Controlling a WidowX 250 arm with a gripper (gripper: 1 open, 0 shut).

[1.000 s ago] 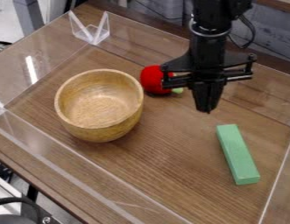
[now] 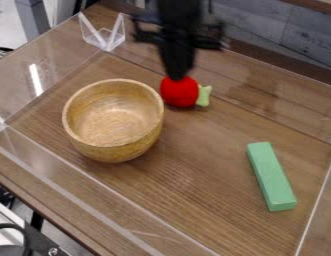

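Note:
The gripper [image 2: 184,45] hangs at the top centre, dark and blurred, above and behind a red round object [image 2: 179,92] with a small green part on its right. Whether its fingers are open or shut is hard to tell. A wooden bowl [image 2: 112,120] sits left of centre, and a green bar [image 2: 269,176] lies at the right.
A clear plastic item [image 2: 101,30] stands at the back left on the wooden table [image 2: 181,200]. The front middle and back right of the table are clear. A dark cable shows at the lower left.
The gripper has moved up and back to the left, away from the middle right, and is now blurred. The objects on the table look unmoved.

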